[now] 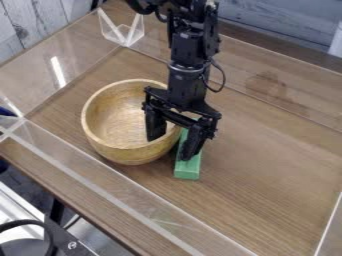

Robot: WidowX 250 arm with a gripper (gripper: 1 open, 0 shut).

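The black robot arm reaches down from the top of the camera view to its gripper [181, 124], which stands open over the right part of a smooth wooden bowl [108, 121] and a green block [189, 170]. The block lies on the wooden table beside the bowl's right side, its upper end partly hidden by the gripper. Whether the fingers touch the block cannot be told.
The wooden table [267, 180] is clear to the right. A clear plastic object [120, 30] stands at the back left. Black cables [27, 230] lie at the lower left corner.
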